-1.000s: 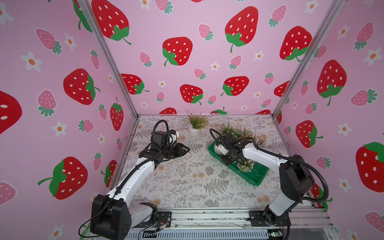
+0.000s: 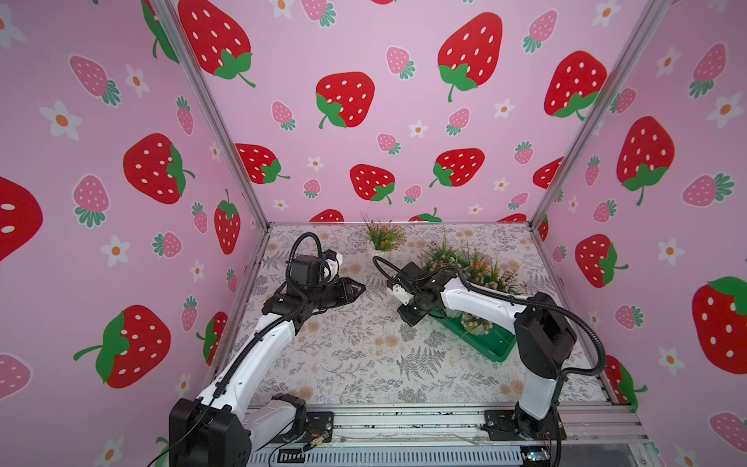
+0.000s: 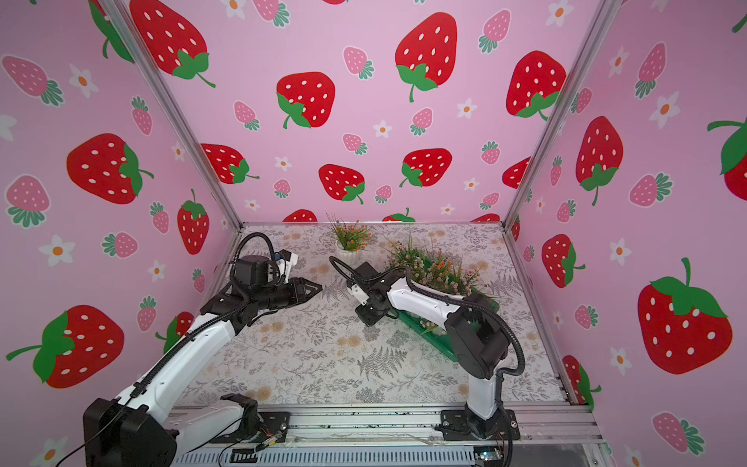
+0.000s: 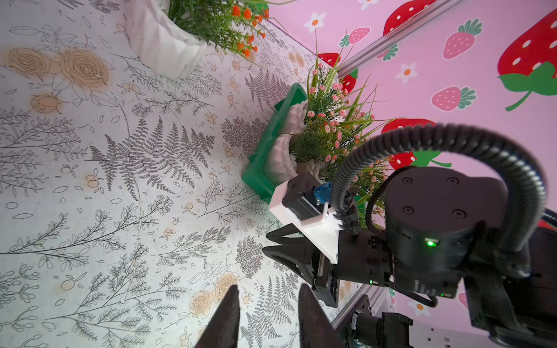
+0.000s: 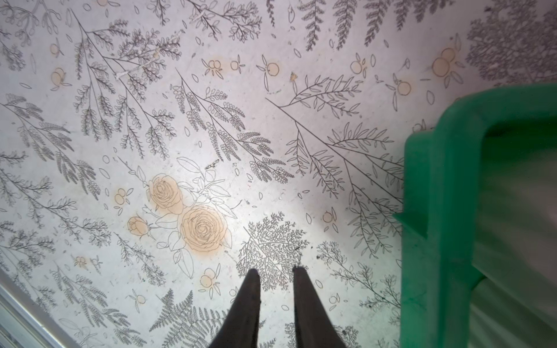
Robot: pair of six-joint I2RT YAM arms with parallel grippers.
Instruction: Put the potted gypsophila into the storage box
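Note:
At the back centre of the table stands a white pot with orange-flowered greenery, upright and outside the box; the left wrist view also shows this pot. The green storage box lies on the right, holding several flowering plants in white pots. My right arm hides part of it. The left gripper has its fingers apart over bare table, left of the box and in front of the lone pot. Over bare table beside the box's left rim, my right gripper is parted and empty.
The two grippers are close together near the table's middle, the right one showing in the left wrist view. Patterned cloth lies clear in front. Pink walls enclose the back and sides.
My right arm has swung left, bringing its gripper from over the box to beside its left rim. The left gripper has shifted slightly left. The lone pot has not moved.

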